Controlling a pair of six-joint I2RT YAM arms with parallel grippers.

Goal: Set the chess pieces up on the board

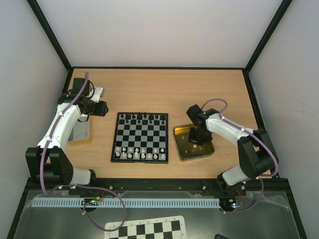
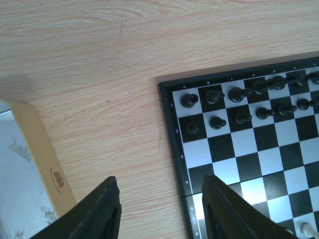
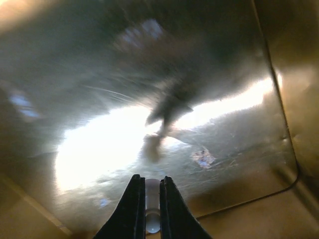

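Note:
In the right wrist view my right gripper is shut on a small white pawn (image 3: 153, 199), low inside the brass-coloured tray (image 1: 175, 144). No other piece shows in that view of the tray. To the left of the tray lies the chess board (image 1: 141, 139). Along its far side stand two rows of black pieces (image 2: 238, 94), and white pieces (image 1: 136, 156) fill places on its near side. My left gripper, fingers apart and empty, hangs over the table left of the board.
A pale box (image 2: 42, 162) with a tan wall sits at the left under the left arm. Bare table (image 1: 149, 89) stretches behind the board. Tray walls surround the right gripper.

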